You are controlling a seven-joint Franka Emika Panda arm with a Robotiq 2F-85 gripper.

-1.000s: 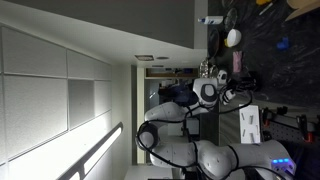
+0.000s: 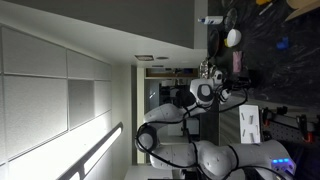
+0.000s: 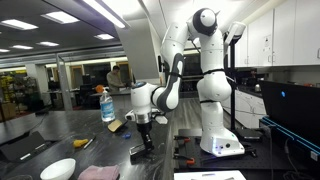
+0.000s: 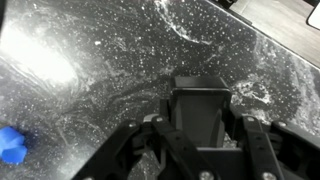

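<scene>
In the wrist view, my gripper is shut on a black block-like object (image 4: 198, 100), whose smooth top shows between the two fingers. Dark speckled table surface surrounds it, and the object's lower part is hidden by the fingers. From the second exterior view, the gripper (image 3: 143, 147) points down low over the dark table at the end of the white arm (image 3: 208, 75). The first exterior view is turned sideways; there the gripper (image 2: 246, 84) is small and dark, and the held object cannot be made out.
A pink cloth (image 3: 97, 173) and a white bowl (image 3: 60, 170) lie to one side. A blue item (image 4: 12, 146) sits on the table at the wrist view's left. Farther back stands a clear bottle with a blue label (image 3: 107, 106). A white sheet or tray (image 2: 249, 125) is near the arm's base.
The arm's wrist appears shifted very slightly; the surrounding objects look the same.
</scene>
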